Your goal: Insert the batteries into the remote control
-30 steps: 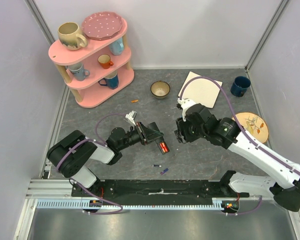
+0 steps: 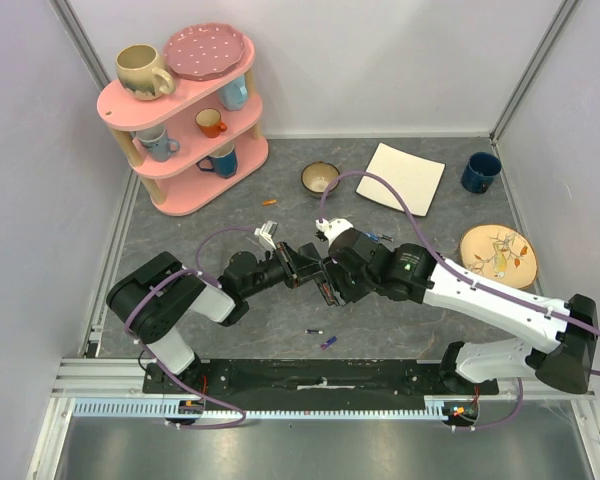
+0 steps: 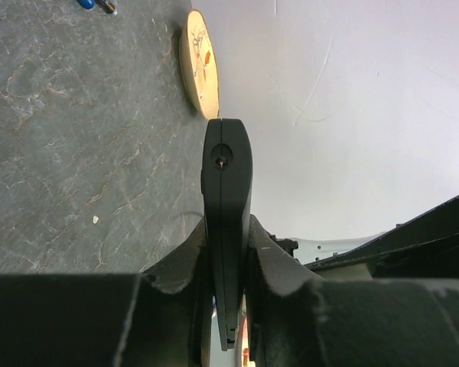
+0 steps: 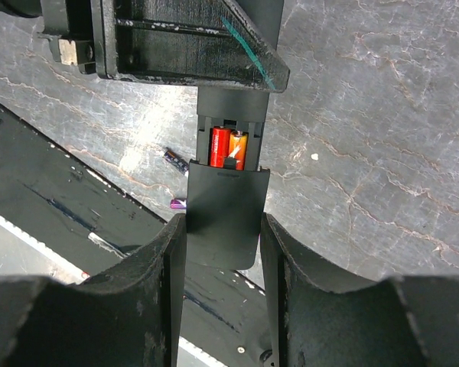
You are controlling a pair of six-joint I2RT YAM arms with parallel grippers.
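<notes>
The black remote (image 3: 226, 191) is clamped in my left gripper, seen edge-on in the left wrist view. In the right wrist view a red battery (image 4: 219, 144) and an orange one (image 4: 239, 145) sit in its compartment, and my right gripper holds the black battery cover (image 4: 226, 202) between its fingertips, over the remote's lower part, just below the batteries. From above, both grippers meet around the remote at the table's middle. Five loose cells, two dark, one purple, one blue and one orange, lie on the table (image 2: 180, 330).
The pink shelf (image 2: 195, 190) with mugs is at back left. A bowl (image 2: 320, 178), white pad (image 2: 400, 180), blue mug (image 2: 481, 172) and wooden plate (image 2: 498, 254) line the back and right. The front middle holds only small loose items.
My right arm has moved left to the remote, bringing its gripper over the lower end. The left gripper and remote have stayed nearly in place.
</notes>
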